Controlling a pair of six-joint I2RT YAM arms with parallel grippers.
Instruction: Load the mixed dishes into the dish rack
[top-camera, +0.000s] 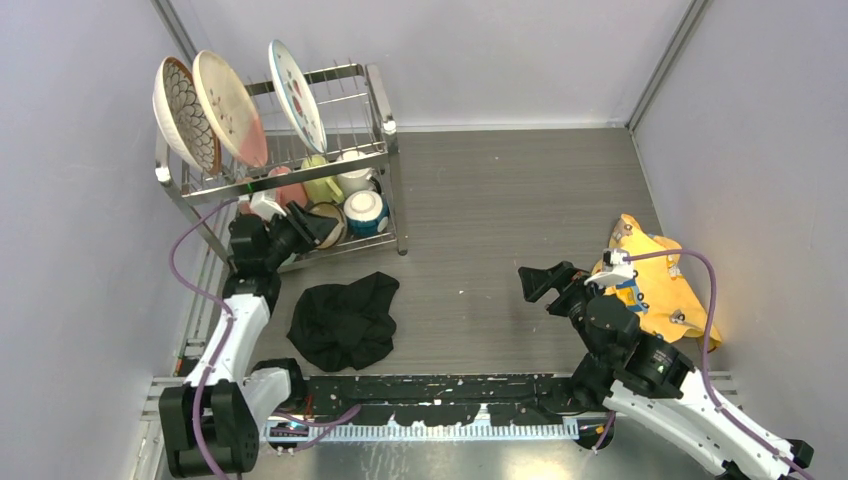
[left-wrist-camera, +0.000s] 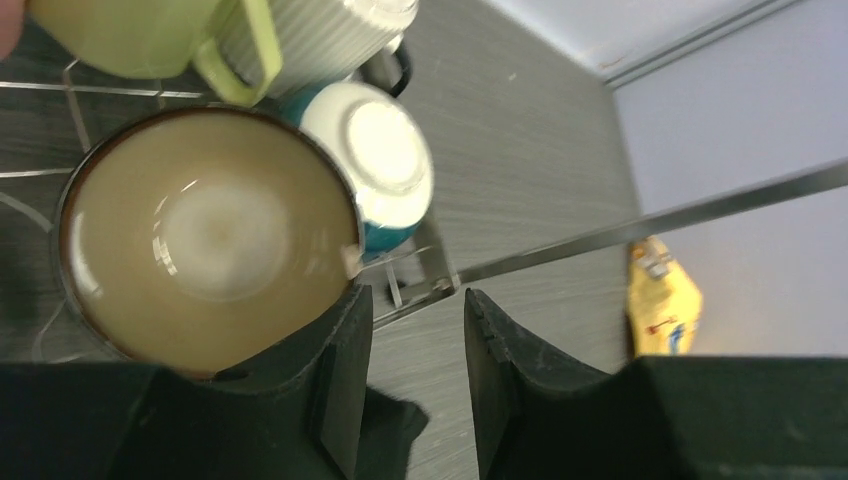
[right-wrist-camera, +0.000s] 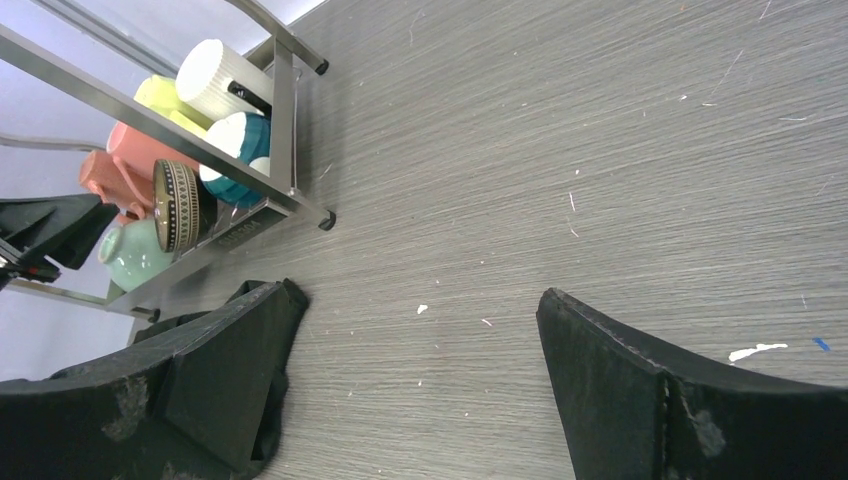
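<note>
The steel dish rack (top-camera: 382, 110) stands at the back left, with several plates and bowls upright on top and cups and bowls on the lower tier. My left gripper (top-camera: 320, 225) is over the lower tier's front; in the left wrist view its fingers are apart, with nothing seen between them, just beside a tan bowl (left-wrist-camera: 210, 230). A blue-and-white cup (left-wrist-camera: 370, 150), a green mug (left-wrist-camera: 140, 35) and a white mug (right-wrist-camera: 215, 80) sit behind it. My right gripper (top-camera: 535, 282) stands open and empty over the bare floor at right.
A black cloth (top-camera: 342, 320) lies in front of the rack and a yellow cloth (top-camera: 660, 290) by the right wall. The middle and back right of the floor are clear. Walls enclose the sides and back.
</note>
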